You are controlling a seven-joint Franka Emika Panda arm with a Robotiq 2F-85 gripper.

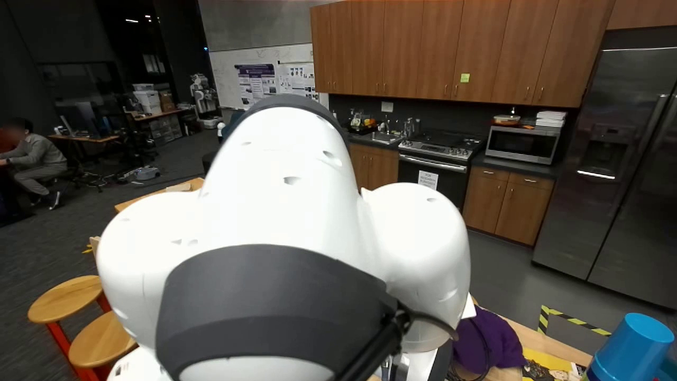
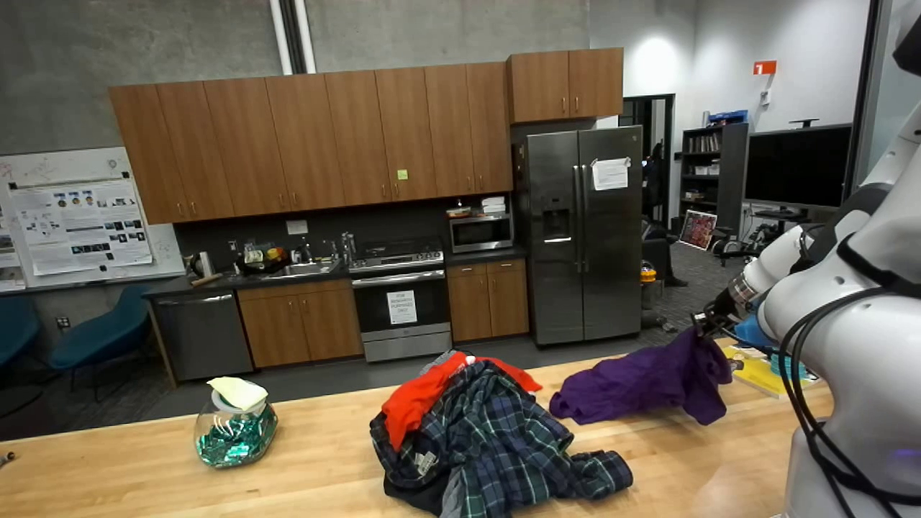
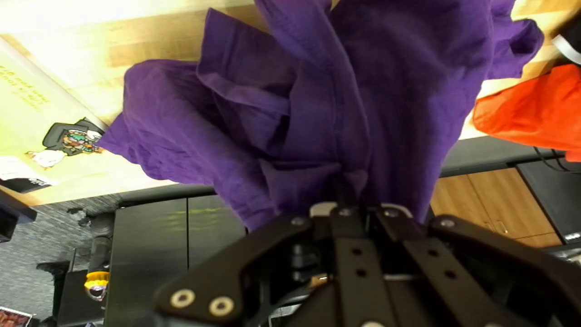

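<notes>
A crumpled purple cloth is stretched along the right part of the wooden table, its right end lifted off the surface. That raised end is pinched in my gripper, which is shut on it. In the wrist view the gripper has its fingertips sunk in folds of the purple cloth, so the tips are partly hidden. Exterior view 1 has the arm blocking most of the table; only a patch of the purple cloth shows there, and the gripper is hidden.
A heap of plaid and dark clothing, with a red garment on it, lies left of the purple cloth. Farther left stands a glass jar with green contents. A yellow printed sheet and a blue cup are at the right end.
</notes>
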